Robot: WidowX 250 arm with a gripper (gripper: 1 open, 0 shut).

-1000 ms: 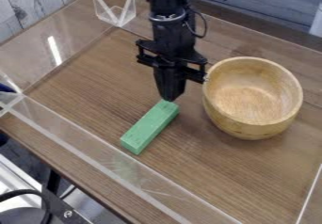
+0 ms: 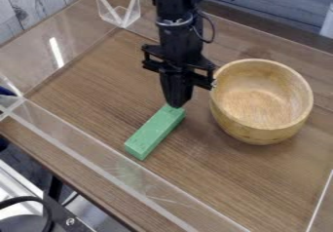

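My black gripper [image 2: 174,97] points down at the upper middle of the camera view, its tip just above the upper end of a green rectangular block [image 2: 154,131]. The tip looks closed, with nothing visible between the fingers; whether it touches the block I cannot tell. The block lies flat and slanted on the wooden table. To the right of the gripper sits a round tan bowl [image 2: 260,125].
The wooden table [image 2: 81,97] is clear to the left and in front. Clear plastic pieces line the left edge and top left corner. Dark cables lie at the bottom left.
The gripper has shifted very slightly. The block and bowl have not visibly moved.
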